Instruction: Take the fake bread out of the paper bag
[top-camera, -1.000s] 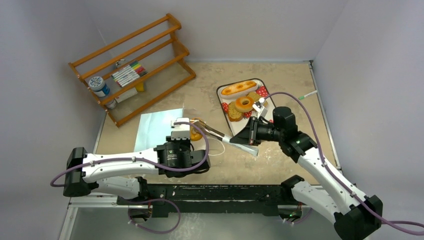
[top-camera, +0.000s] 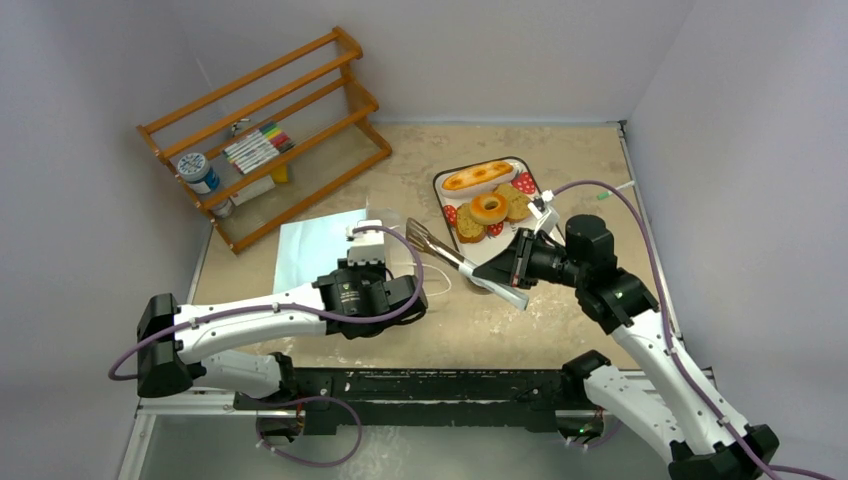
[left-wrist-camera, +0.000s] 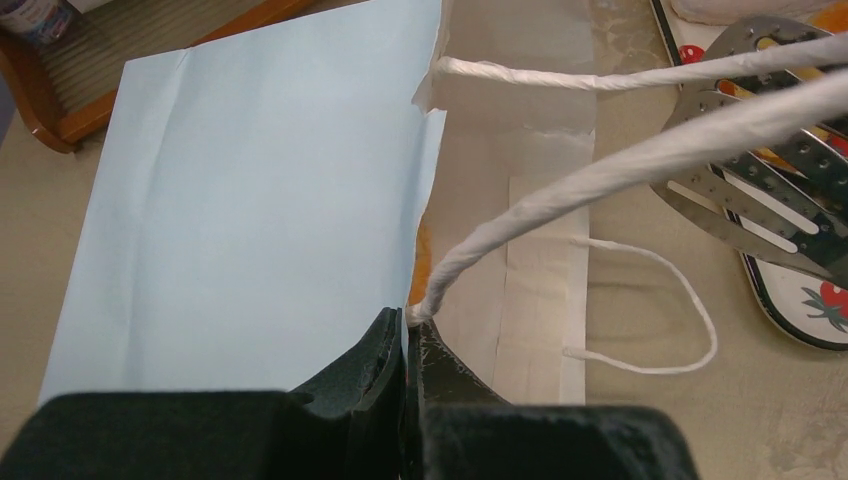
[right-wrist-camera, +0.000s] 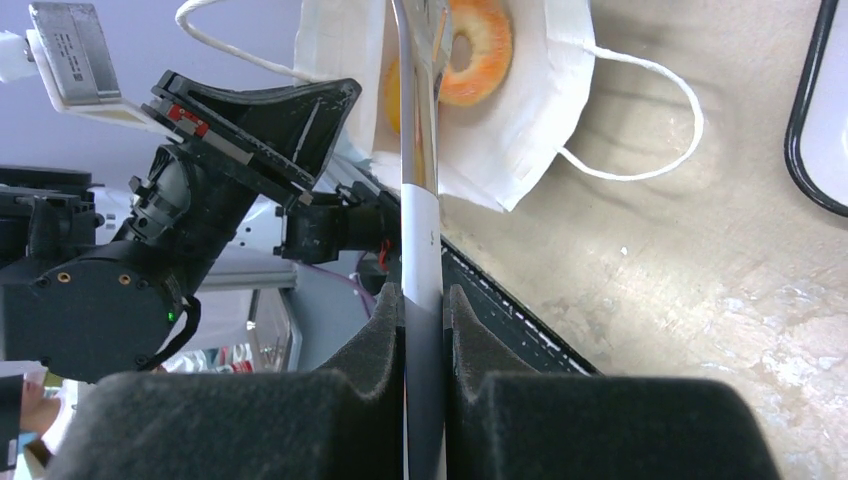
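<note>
My left gripper is shut on the upper edge of the paper bag, whose open side shows a sliver of orange bread. In the right wrist view an orange ring bread lies inside the bag, partly hidden by metal tongs. My right gripper is shut on the tongs' handle; from above, the slotted heads sit just right of the bag, over the gap toward the tray.
A tray of bread pieces stands right of the bag at the back. A wooden rack with jars and markers occupies the back left. Bare table lies along the front right.
The tongs have moved up and right with my right gripper, away from the bag's opening. My left arm has shifted slightly toward the right.
</note>
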